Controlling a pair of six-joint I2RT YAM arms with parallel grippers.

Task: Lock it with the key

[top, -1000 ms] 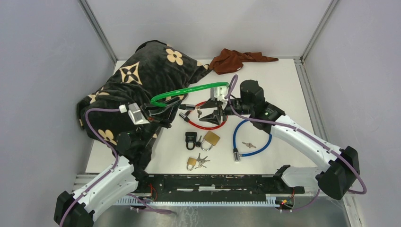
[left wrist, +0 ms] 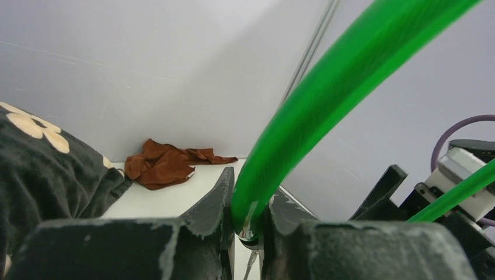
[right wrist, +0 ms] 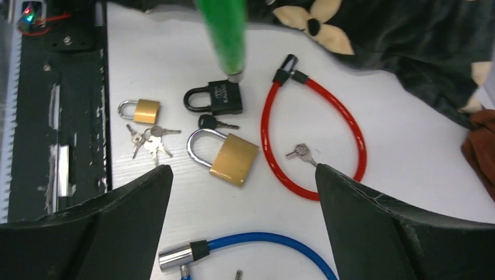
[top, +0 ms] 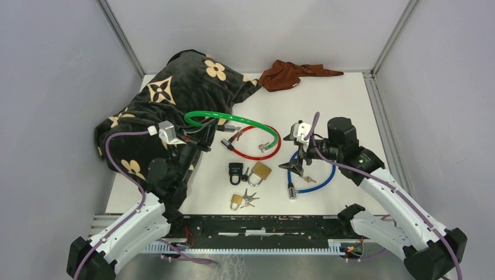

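My left gripper [top: 201, 135] holds a green cable lock [top: 230, 115] in the air over the dark blanket's edge, shut on it near its metal end; the tube fills much of the left wrist view [left wrist: 315, 111]. A small key dangles near the lock's metal end [top: 238, 129]. My right gripper [top: 292, 157] hangs open with nothing between its fingers, to the right of the green lock, above the table near the blue cable lock [right wrist: 262, 238].
A red cable lock [right wrist: 344, 114], several padlocks [right wrist: 233, 157] and keys [right wrist: 154, 140] lie on the white table. A dark patterned blanket [top: 152, 105] covers the left side; a brown cloth [top: 286, 76] lies at the back.
My right gripper has moved right and away from the green lock's end, and the tube's free loop has shifted. The left gripper has moved down, back and a little to the left.
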